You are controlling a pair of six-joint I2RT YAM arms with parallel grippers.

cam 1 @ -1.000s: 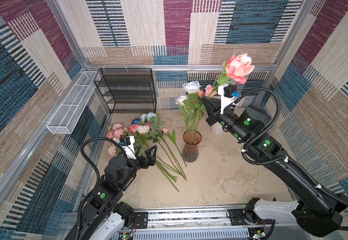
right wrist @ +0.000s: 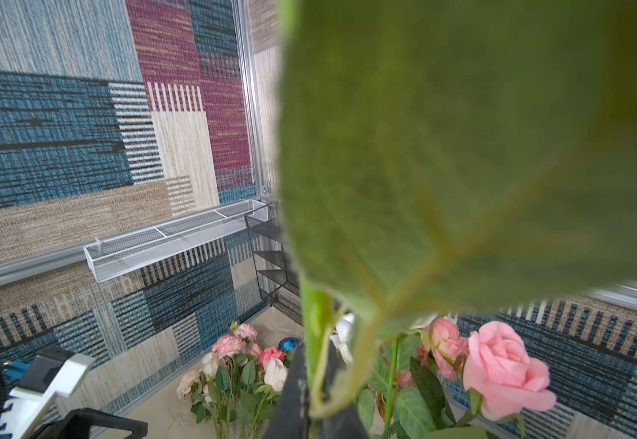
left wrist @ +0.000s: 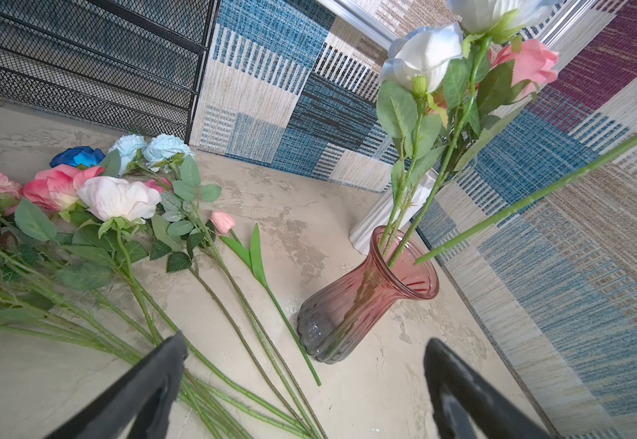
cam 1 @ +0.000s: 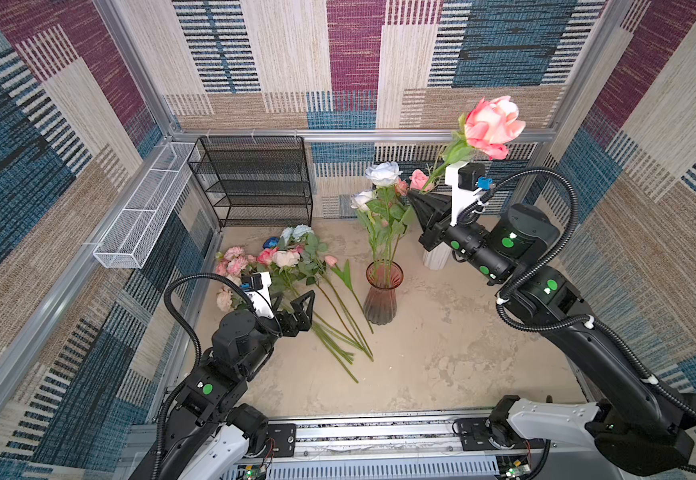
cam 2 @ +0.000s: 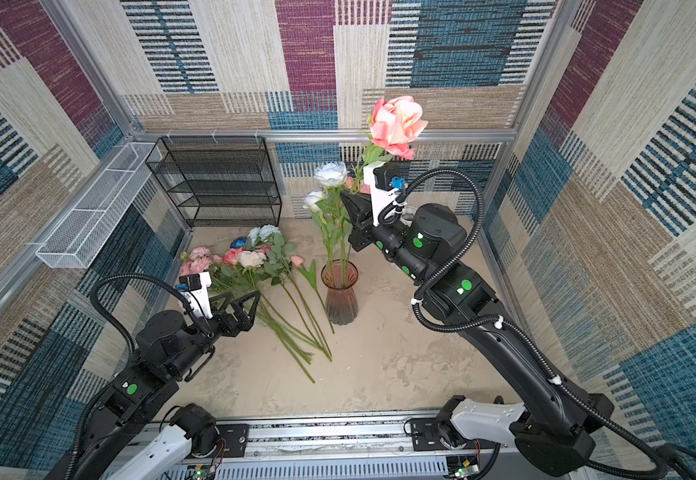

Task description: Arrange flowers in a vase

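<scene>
A pink-red ribbed glass vase [cam 1: 381,304] stands mid-table, holding white roses [cam 1: 382,173] and pink roses. My right gripper [cam 1: 418,200] is raised beside these blooms, shut on the stem of a large pink flower [cam 1: 491,124], whose head is high above it; in the left wrist view a long stem [left wrist: 552,186] slants to the vase mouth. A large leaf [right wrist: 472,146] fills much of the right wrist view. My left gripper [cam 1: 306,308] stands open, low over loose flowers [cam 1: 284,257] lying on the table left of the vase.
A white vase [left wrist: 366,230] stands behind the glass one. A black mesh rack [cam 1: 249,184] is at the back left, a white wire basket [cam 1: 136,216] on the left wall. The table's right part is clear.
My right gripper has risen and moved right with the large pink flower. The left arm has barely moved.
</scene>
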